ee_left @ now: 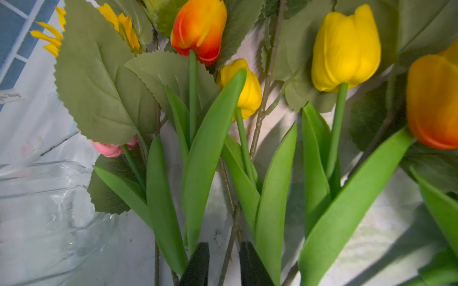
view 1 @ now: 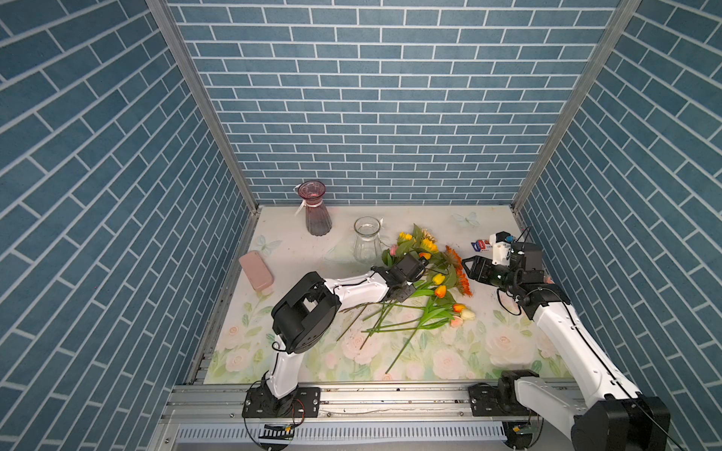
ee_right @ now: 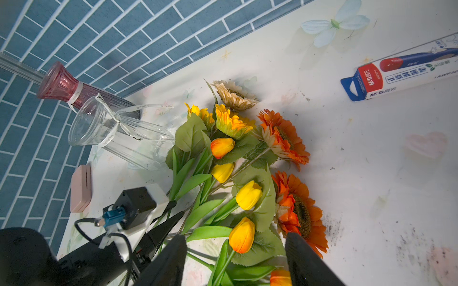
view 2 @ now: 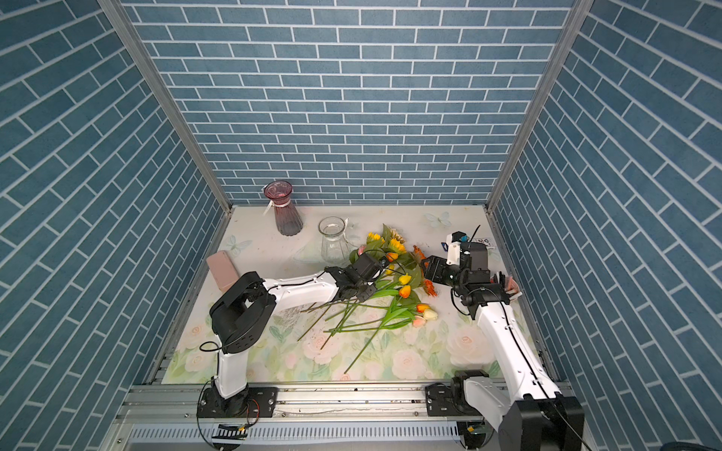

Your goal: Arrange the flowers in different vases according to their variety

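Note:
Tulips, orange sunflowers and yellow ones lie in a pile at table centre-right, stems toward the front. A clear vase stands left of the pile, a red-to-grey vase behind it. My left gripper is low over the tulips, fingertips a little apart among leaves and stems; whether it grips any is unclear. My right gripper stands open above the pile's right side, with flowers visible below between its fingers.
A pink block lies at the left. A boxed item lies at the back right. Tiled walls enclose the back and sides. The back middle and front corners are fairly clear.

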